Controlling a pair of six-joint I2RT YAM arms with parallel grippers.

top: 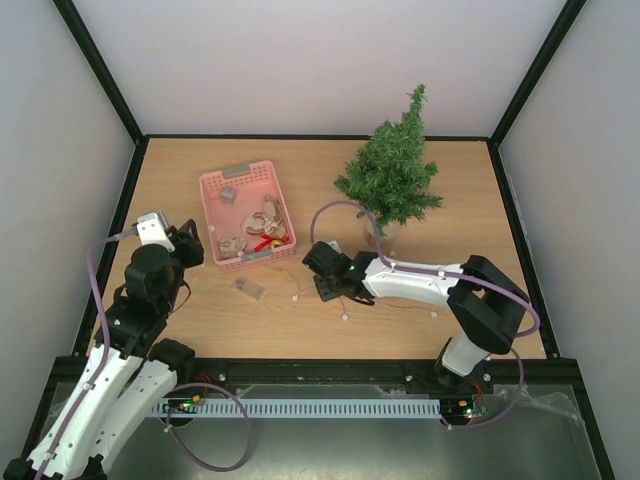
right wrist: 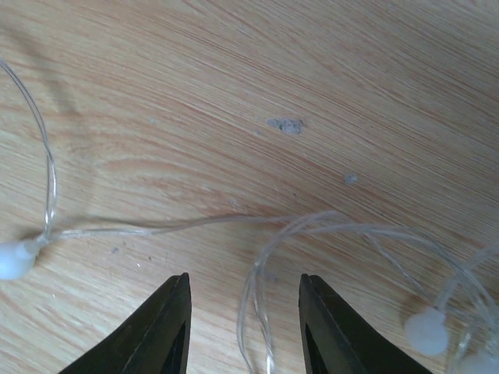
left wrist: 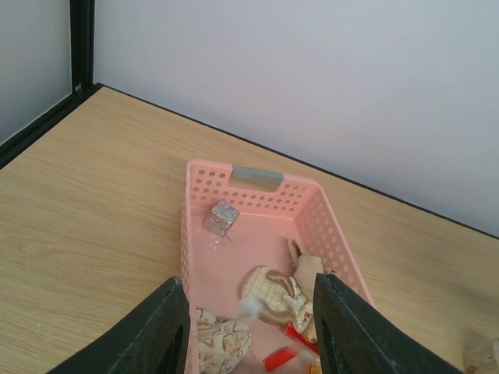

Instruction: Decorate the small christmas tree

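Observation:
The small green tree [top: 392,170] stands upright in a light pot at the back right. A clear string of lights [right wrist: 335,224] with white bulbs [right wrist: 427,332] lies on the table. Low above that string, my right gripper is open; part of the wire shows beyond and between its fingers. My left gripper stands open just left of the pink basket [top: 205,215], its view facing into it. A pale blur [left wrist: 249,308] shows between its fingers, too smeared to identify.
In the basket lie several tan ornaments [left wrist: 222,343], a red ribbon [top: 268,241] and a small silver block [left wrist: 221,217]. A clear box [top: 249,288] lies on the table in front of it. Between basket and tree the table is bare.

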